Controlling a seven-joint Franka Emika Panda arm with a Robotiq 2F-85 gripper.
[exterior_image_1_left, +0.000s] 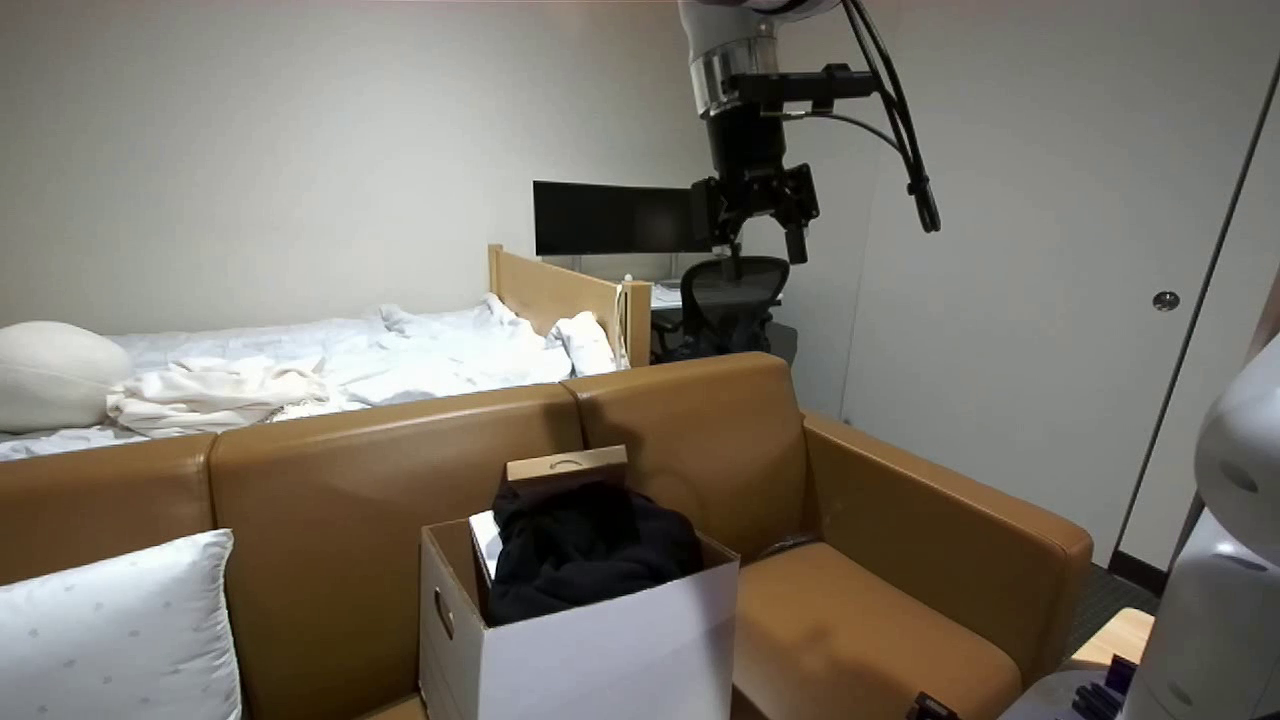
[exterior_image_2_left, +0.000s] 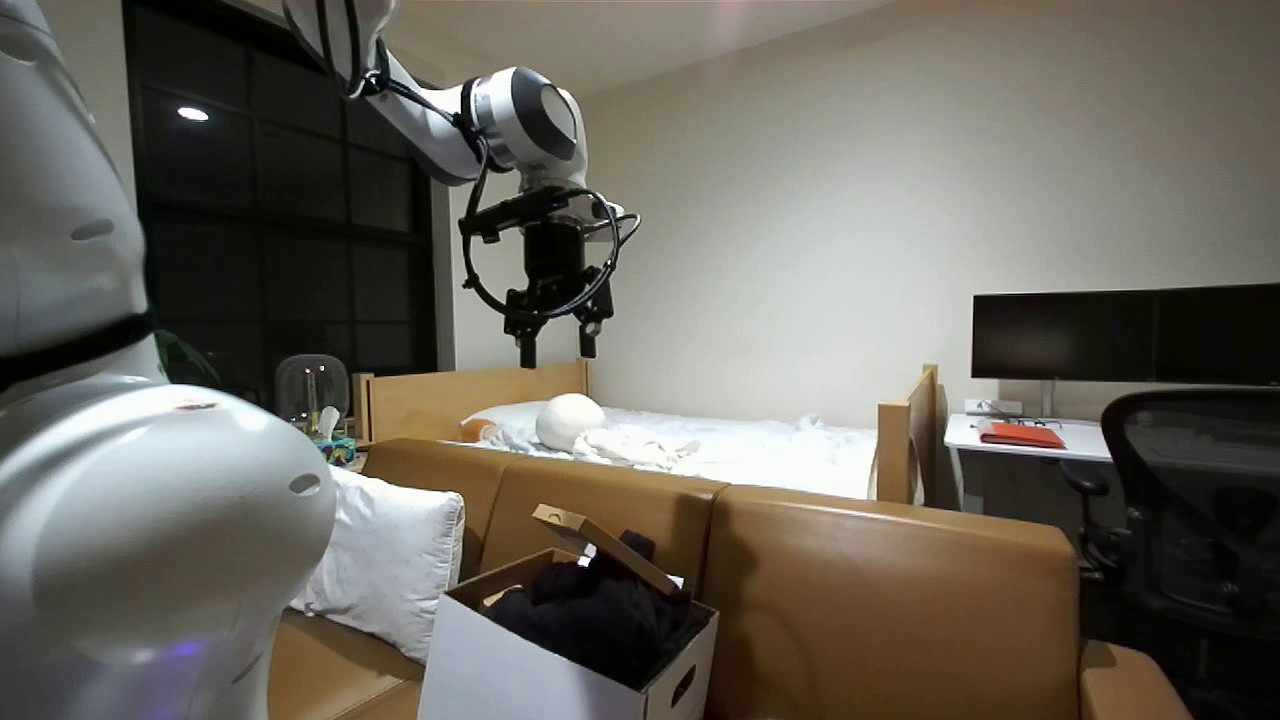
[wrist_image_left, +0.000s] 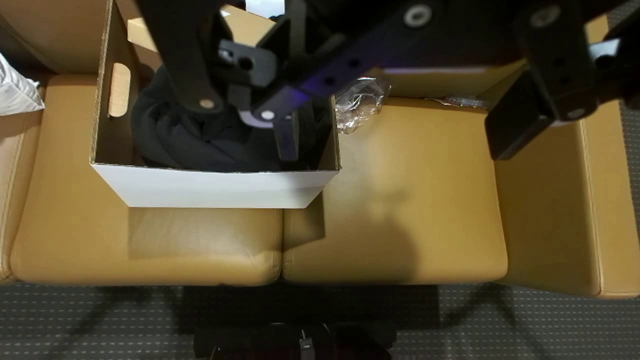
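High above the sofa hangs my gripper (exterior_image_1_left: 764, 258), open, its fingers pointing down and spread with nothing between them. In exterior view 2 the gripper (exterior_image_2_left: 558, 354) shows the same gap between its fingertips. A white cardboard box (exterior_image_1_left: 609, 654) stands on the sofa seat, well below the gripper. Heaped inside the box is black cloth (exterior_image_1_left: 594, 552); a flat brown carton (exterior_image_1_left: 566, 464) sticks up behind it. From the wrist view, the black cloth (wrist_image_left: 198, 135) lies partly hidden behind one finger, with the box's front wall (wrist_image_left: 216, 187) in sight.
The brown sofa (exterior_image_1_left: 864, 606) has free seat right of the box, where clear plastic wrapping (wrist_image_left: 360, 102) lies near the backrest. A white pillow (exterior_image_1_left: 126, 630) leans at the left. Behind the sofa are a bed (exterior_image_1_left: 444, 360) and an office chair (exterior_image_2_left: 1200, 516).
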